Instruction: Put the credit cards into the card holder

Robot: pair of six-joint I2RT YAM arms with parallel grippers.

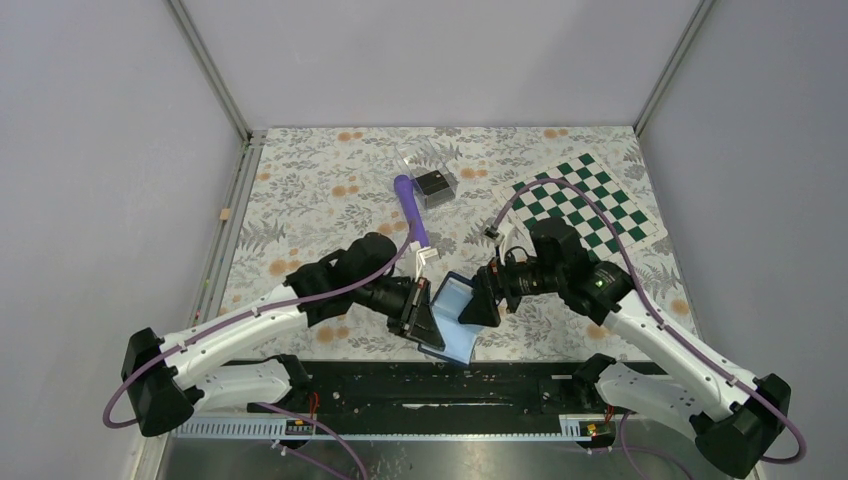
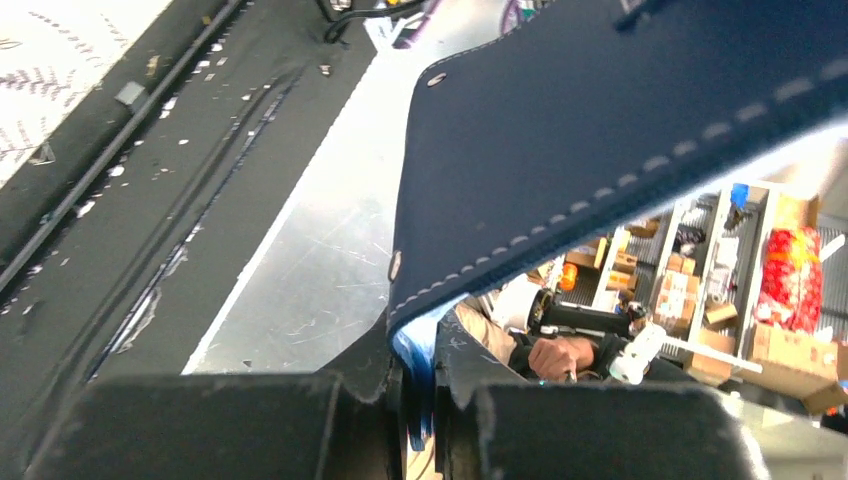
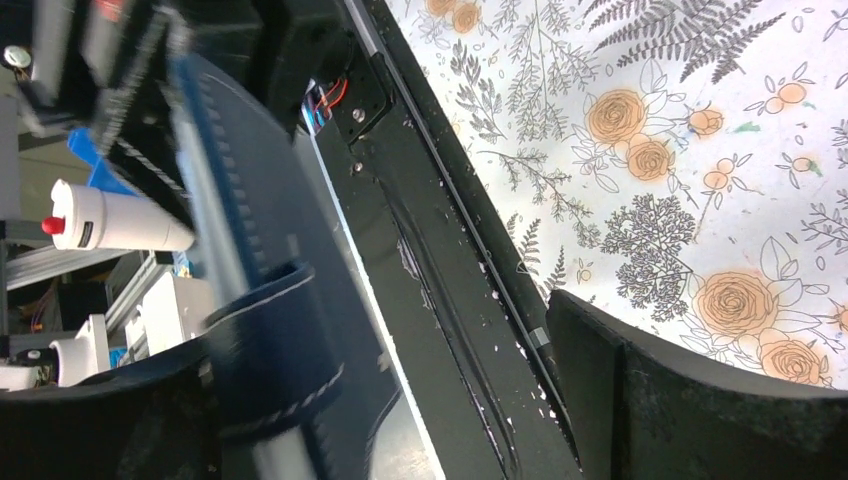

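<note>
The navy card holder (image 2: pixel 600 130) hangs between my two grippers; its pale blue inside (image 1: pixel 464 343) shows in the top view. My left gripper is shut on one corner of it. My right gripper stands open, its fingers wide apart. In the right wrist view, the holder's strap (image 3: pixel 275 350) is close by the left finger (image 3: pixel 130 420), blurred; whether they touch I cannot tell. At the back of the table sits a clear box (image 1: pixel 441 197) with a dark block (image 1: pixel 432 183) in it; whether these are the cards I cannot tell.
A purple stick (image 1: pixel 410 210) lies just left of the clear box. The green checkered sheet (image 1: pixel 585 205) is at the back right. The patterned table's left side is free, and its dark front edge (image 1: pixel 440 375) runs just below the holder.
</note>
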